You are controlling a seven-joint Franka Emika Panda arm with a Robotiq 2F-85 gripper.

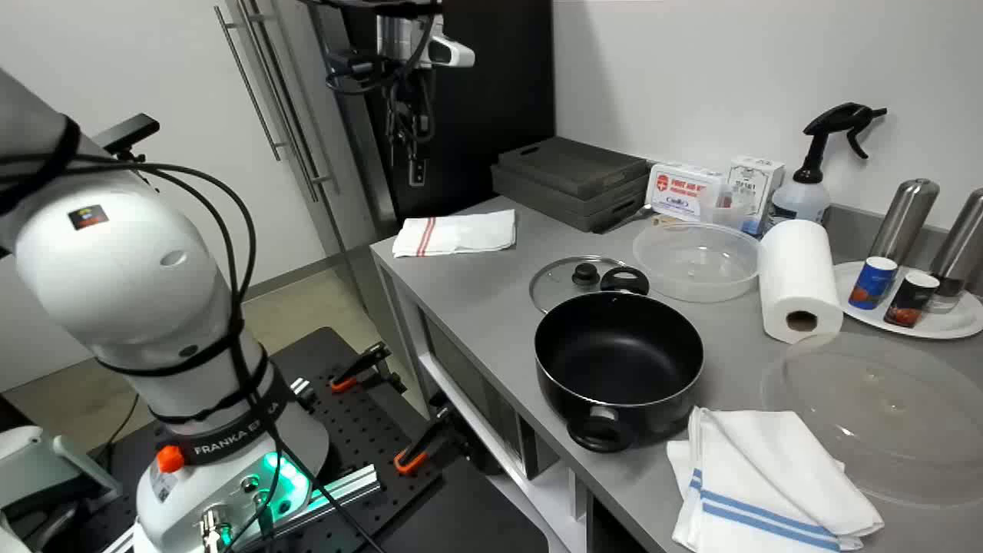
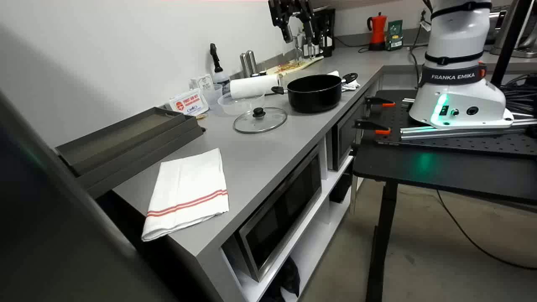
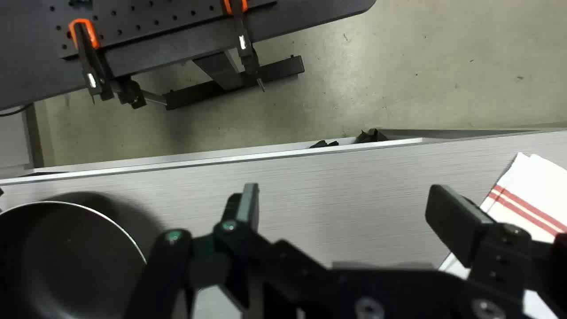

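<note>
High above the counter my gripper stands open, its two fingers wide apart and only bare counter visible between them. In exterior view 1 the gripper (image 1: 412, 166) hangs near the top, clear of everything on the counter. A black pot (image 1: 619, 359) sits without a lid near the counter's front edge and looks empty. Its glass lid (image 2: 260, 121) with a black knob lies flat beside it. A folded white towel with red stripes (image 2: 188, 188) rests at the counter's end. Another white towel, with blue stripes (image 1: 769, 484), lies close to the pot.
Dark stacked trays (image 1: 571, 180), a first aid box (image 2: 188, 102), a clear plastic bowl (image 1: 697, 258), a paper roll (image 1: 798, 281) and a spray bottle (image 1: 802, 193) line the wall side. Shakers stand on a white plate (image 1: 958, 318). Counter between red-striped towel and lid is free.
</note>
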